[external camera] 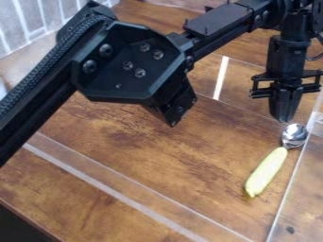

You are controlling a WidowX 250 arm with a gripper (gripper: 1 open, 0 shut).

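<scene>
My black gripper point(285, 110) hangs at the upper right, shut, its fingertips just above a spoon-like utensil point(294, 133) with a shiny rounded end. Whether the tips touch it I cannot tell. The utensil's yellow elongated handle reaches down and left from its silver bowl on the wooden table.
The wooden table point(139, 170) has pale tape lines and is bare through the middle and lower left. The black arm spans the upper left to upper right, hiding part of the table. A white ribbed surface point(32, 19) is at the top left.
</scene>
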